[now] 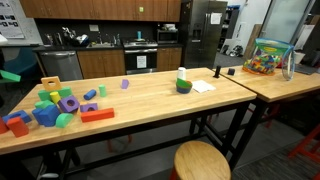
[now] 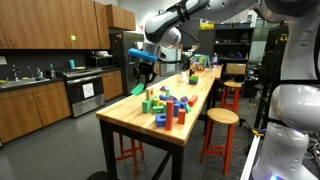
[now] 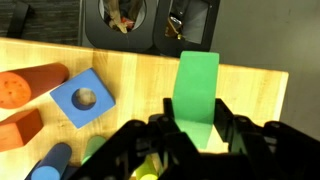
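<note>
In the wrist view a long green block (image 3: 196, 85) is clasped between the dark fingers of my gripper, which is shut on it. The block is held in the air above the table's edge. Exterior view 1 shows only part of the green block (image 1: 9, 76) at the left border, above the pile, with the gripper mostly cut off. From the other side, the green block (image 2: 138, 89) hangs under my gripper (image 2: 141, 80), left of the blocks on the tabletop.
Several coloured blocks crowd the table's near end, including a blue square with a hole (image 3: 82, 98), an orange cylinder (image 3: 32, 83) and a red bar (image 1: 98, 115). Farther along stand a green bowl (image 1: 184, 87) and paper (image 1: 203, 86). The tabletop's middle (image 1: 150, 95) is clear.
</note>
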